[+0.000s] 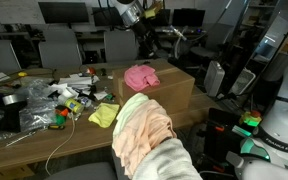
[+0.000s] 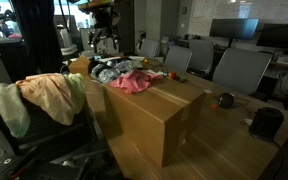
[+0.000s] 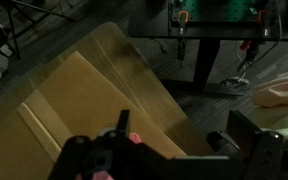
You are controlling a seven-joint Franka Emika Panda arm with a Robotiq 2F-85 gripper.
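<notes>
In exterior view 1, a pink cloth (image 1: pixel 141 76) lies crumpled on top of a brown cardboard box (image 1: pixel 162 98). My gripper is open in the wrist view, its dark fingers wide apart and no object held between them. Below it is the box top (image 3: pixel 84 92); only small bits of the pink cloth (image 3: pixel 134 138) show beside the left finger. Exterior view 2 has the gripper (image 2: pixel 106 42) raised high above the level of the pink cloth (image 2: pixel 133 80) and the greyish plastic bags (image 2: pixel 110 70) near it.
Peach and white towels (image 1: pixel 144 130) hang in the foreground. A yellow cloth (image 1: pixel 104 115) lies on the wooden table (image 1: pixel 44 147), left of the box. Plastic bags (image 1: pixel 34 117), tools and small items crowd the table's left part. Office chairs (image 1: pixel 62 52) stand behind.
</notes>
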